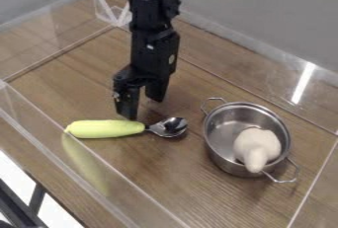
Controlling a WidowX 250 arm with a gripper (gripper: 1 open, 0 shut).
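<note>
The black gripper [140, 102] stands open just above a yellow-green, long object [103, 128] lying on the wooden table, with a metal spoon [169, 126] at its right end. Nothing shows held between the fingers. To the right, a steel pot [224, 125] with two handles holds a pale rounded object [256, 148].
The wooden table [158, 183] is bounded by clear walls at the left and front and a grey wall [264, 25] at the back. Bare table lies in front of the spoon and behind the pot.
</note>
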